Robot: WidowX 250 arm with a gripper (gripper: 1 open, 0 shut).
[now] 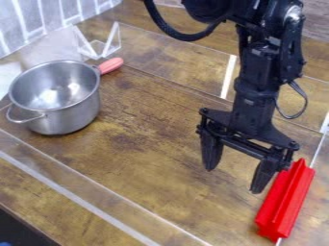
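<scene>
My black gripper [236,165] stands open just above the wooden table, its two fingers pointing down with nothing visible between them. Just right of the right finger lies a red tray-like object [286,200] along the table's right side. A steel pot [58,101] with one wire handle and one pink handle sits at the upper left.
The pot's pink handle points right, near a clear plastic piece [62,45]. The wooden table [129,178] is bare across the middle and front, with pale tape strips on it.
</scene>
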